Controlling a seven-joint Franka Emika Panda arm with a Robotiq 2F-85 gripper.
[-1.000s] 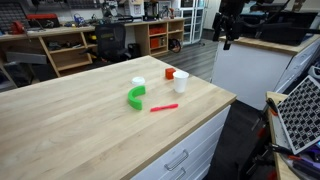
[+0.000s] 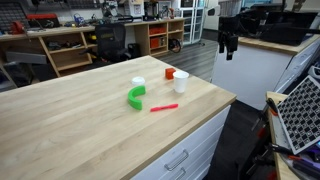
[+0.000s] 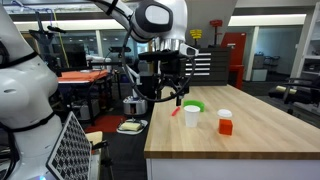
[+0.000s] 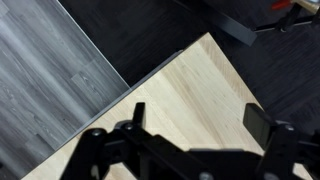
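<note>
My gripper [image 2: 228, 48] hangs open in the air over the table's right end, with nothing between its fingers. In the wrist view the gripper is over a bare corner of the wooden tabletop. On the table stand a white cup [image 2: 180, 81] and, just behind it, a small red block [image 2: 169, 72]. A green curved piece [image 2: 136, 97] lies to the left of the cup, and a red stick-like thing [image 2: 164, 108] lies in front. Farther back is a low white round object [image 2: 138, 81]. None of these shows in the wrist view.
The tabletop [image 2: 60, 120] is clear across its left part. White drawers [image 2: 182, 160] sit beneath its front edge. To the right stand a dark slotted panel [image 2: 300, 115] and a cabinet with black cases [image 2: 270, 25]. In the second exterior view the arm [image 3: 165, 40] rises beside the table.
My gripper has come down a little over the table's right end, and the arm above it has shifted. The things on the table lie where they were.
</note>
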